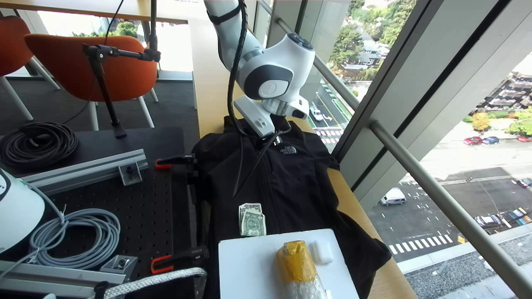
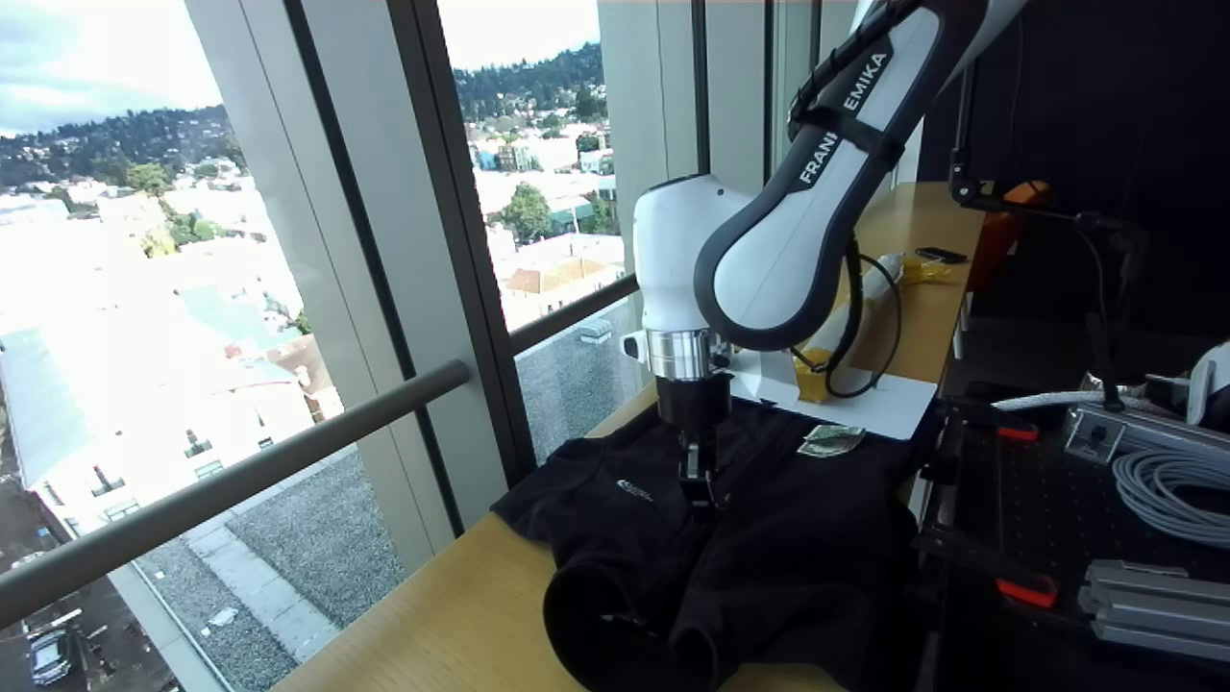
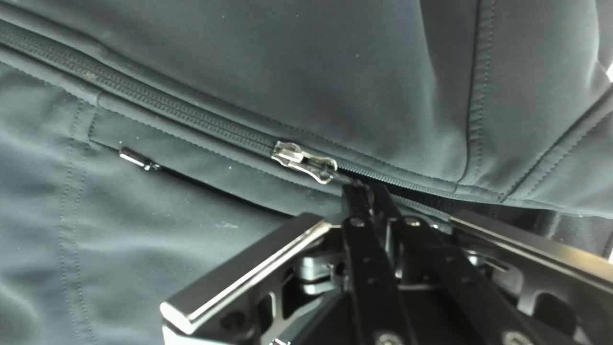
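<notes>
A black jacket (image 1: 299, 184) lies spread on the wooden ledge, its front zipper (image 3: 189, 112) running across the wrist view. The metal zipper slider (image 3: 303, 161) sits on the zipper just ahead of my gripper. Left of the slider the teeth are joined; to its right the two sides part. My fingers are close together around something thin that leads to the slider, apparently its pull, mostly hidden between them. In the second exterior view, the gripper (image 2: 699, 498) points down at the jacket's front, near the white chest logo (image 2: 633, 490).
Dollar bills (image 1: 252, 220) lie on the jacket. A white board (image 1: 244, 264) with a yellow-wrapped bundle (image 1: 297, 259) covers its near end. Clamps with red tips (image 1: 162, 265) stand on the left; a metal rail (image 1: 414, 154) and windows bound the right.
</notes>
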